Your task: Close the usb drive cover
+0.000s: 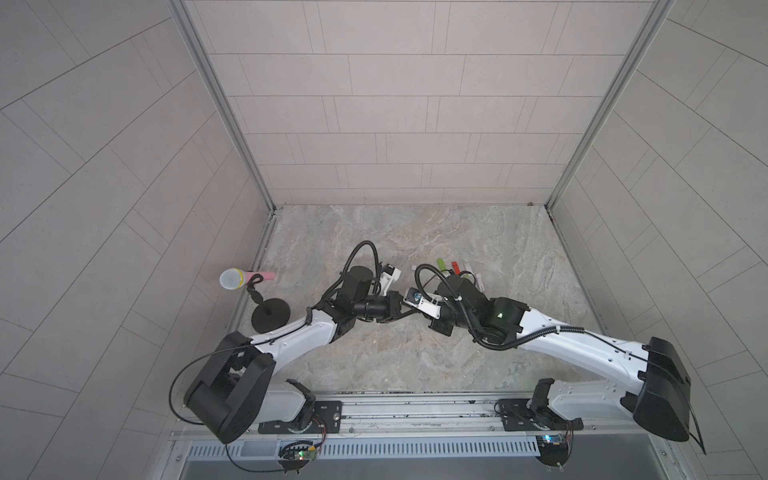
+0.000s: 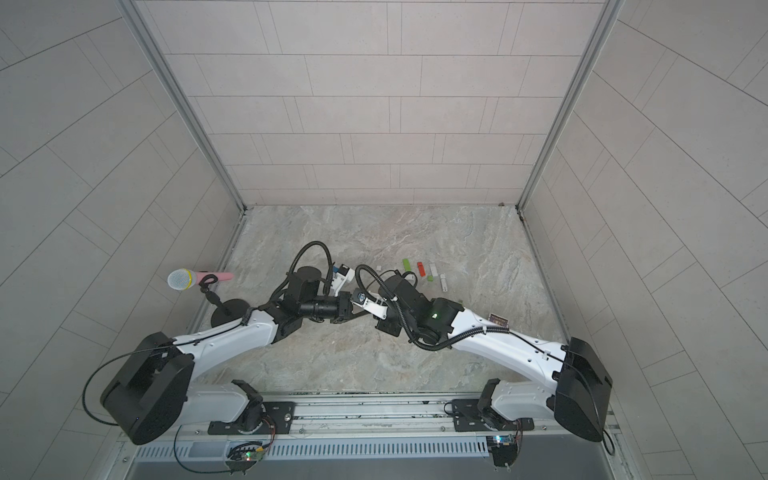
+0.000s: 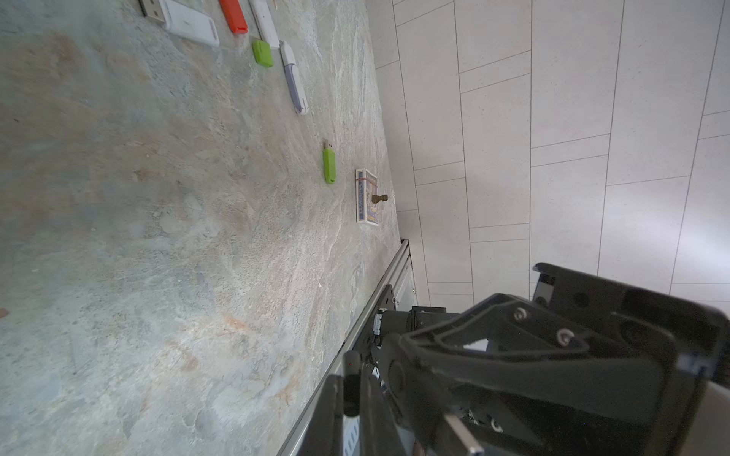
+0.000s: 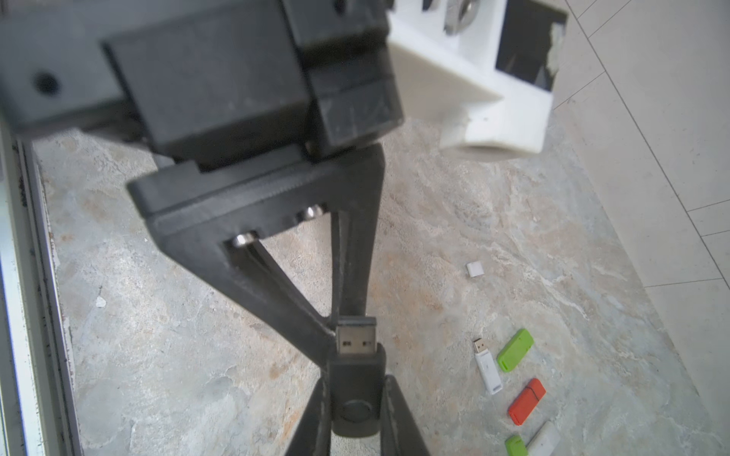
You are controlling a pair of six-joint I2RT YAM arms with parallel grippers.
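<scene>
In the right wrist view, a black usb drive (image 4: 356, 391) stands with its bare metal plug (image 4: 356, 342) up and a round mark low on its body. My right gripper is shut on that drive, one finger along each side. The left gripper comes from the upper left, with its shut fingertips right at the drive, beside or behind the plug. Whether they touch it I cannot tell. In the left wrist view, the left gripper has a dark piece at its tips, too unclear to name. No separate cover can be made out.
Several other usb drives lie on the table, including a red one (image 4: 526, 401), a green one (image 4: 515, 349) and a white one (image 4: 488, 370). A card box (image 3: 366, 197) lies farther off. The black stand (image 1: 270, 315) is beside the left arm. The table front is clear.
</scene>
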